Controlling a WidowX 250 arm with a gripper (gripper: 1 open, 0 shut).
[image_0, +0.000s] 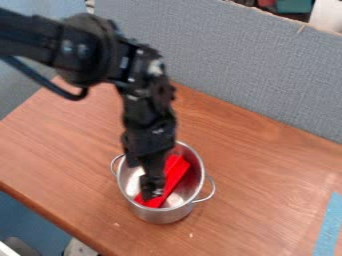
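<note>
A black robot arm reaches in from the upper left, and its gripper (152, 184) points down into a steel pot (190, 210) with two side handles, standing on the wooden table. A red elongated object (174, 175) lies inside the pot, just beside and partly behind the fingers. The gripper looks open, though its fingers are dark and partly blend together; whether they touch the red object I cannot tell.
The wooden table (267, 190) is clear to the right and left of the pot. A light blue strip (326, 225) lies at the right edge. A grey padded wall (241, 70) runs along the back.
</note>
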